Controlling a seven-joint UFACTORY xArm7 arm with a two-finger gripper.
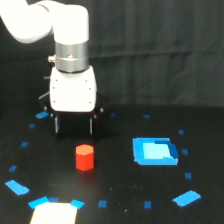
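Observation:
A red block [85, 157] rests on the dark table, left of the picture's middle. My gripper [74, 127] hangs behind and above it, pointing down. Its two thin dark fingers [57, 122] are spread apart with only background between them, and they do not touch the block. To the right lies a blue square piece [143, 157] with a white patch [157, 151] showing inside its border.
Blue tape strips [186, 198] and several small blue squares mark the table. A pale piece [53, 213] is cut off by the bottom edge. Between the red block and the blue square, the table is clear.

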